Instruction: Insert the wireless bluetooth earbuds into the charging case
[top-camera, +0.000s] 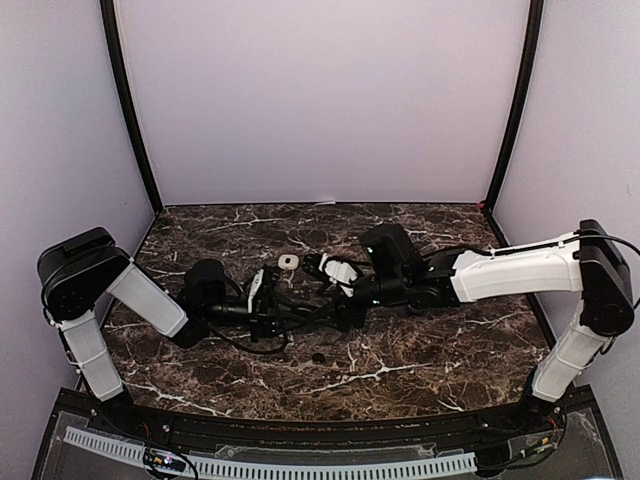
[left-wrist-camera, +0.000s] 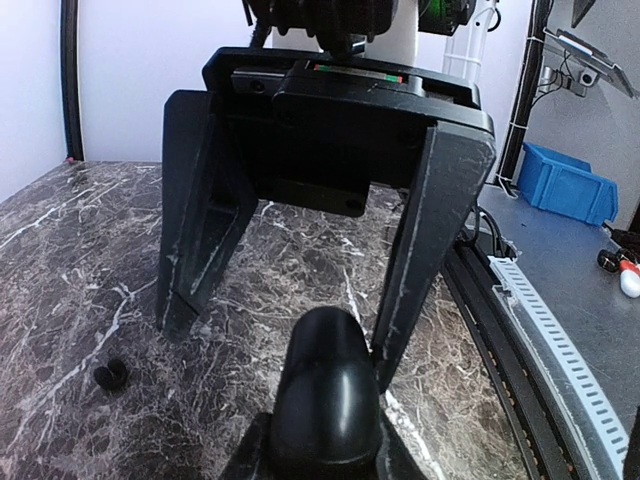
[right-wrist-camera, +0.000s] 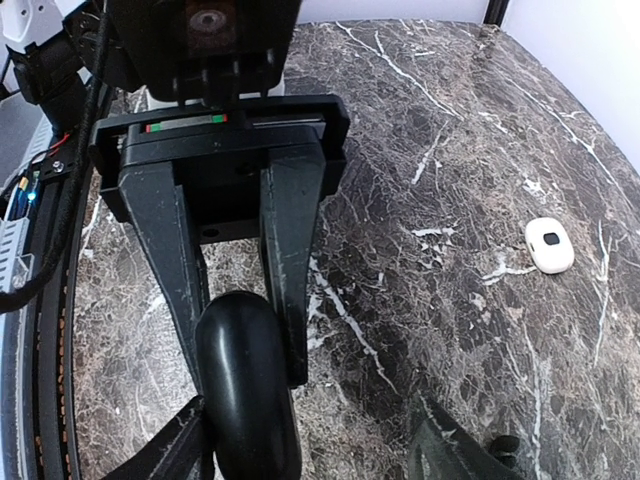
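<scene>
A glossy black rounded case (left-wrist-camera: 325, 390) is clamped in my left gripper (top-camera: 290, 308), and its free end sticks out toward the right arm. My right gripper is open, its fingers (right-wrist-camera: 440, 450) well apart. Seen from the left wrist, the right fingers (left-wrist-camera: 205, 240) straddle the case's end, one of them close against it; whether they touch cannot be made out. The lid looks closed. One small black earbud (right-wrist-camera: 505, 445) lies on the marble table below; the dark spot (top-camera: 319, 357) in the top view is another, nearer the front.
A white rounded-square piece with a dark centre (right-wrist-camera: 549, 245) lies on the table behind the grippers. Bare marble (top-camera: 430, 370) surrounds them. Beyond the table edge, a blue bin (left-wrist-camera: 565, 185) shows in the left wrist view.
</scene>
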